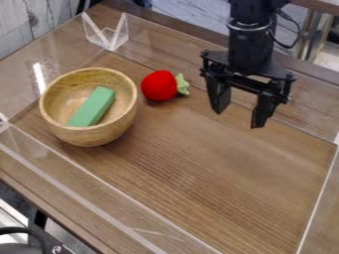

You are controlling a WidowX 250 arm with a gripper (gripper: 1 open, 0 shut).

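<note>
My black gripper (244,97) hangs open over the upper right of the wooden table. To its left lies a red object (159,85) with a green part. A yellowish bowl (117,127) stands at the left, holding a green block (91,107).
The wooden table (199,189) is bare across its middle and front. A clear wire-like or plastic item (107,31) lies at the back left. Dark cables show in the lower left corner.
</note>
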